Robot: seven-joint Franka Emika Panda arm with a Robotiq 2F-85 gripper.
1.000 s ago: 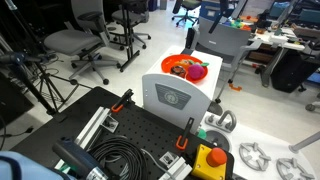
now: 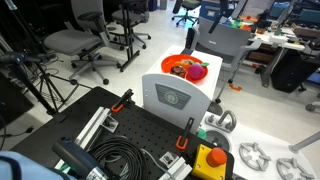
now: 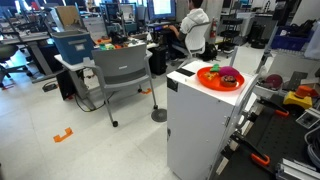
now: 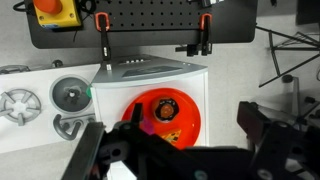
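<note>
My gripper is open in the wrist view, its dark fingers (image 4: 253, 120) spread wide at the lower left and lower right. Between and beyond them, an orange-red plate (image 4: 187, 111) rests on the white cabinet top. Toy food lies on it: a brown round piece (image 4: 166, 109), an orange slice (image 4: 172, 137) and a magenta piece (image 4: 137, 115), partly hidden at the plate's left. From the side, the plate (image 3: 205, 78) sits near the top's edge with the magenta piece (image 3: 229, 76) on it. Nothing shows held.
A grey sink (image 4: 70, 94), a stove burner (image 4: 19, 106) and a red button on a yellow box (image 4: 55, 8) stand left of the plate in the wrist view. The white cabinet (image 3: 190, 125) is tall, with open floor beside it. A grey chair (image 3: 122, 72) stands behind.
</note>
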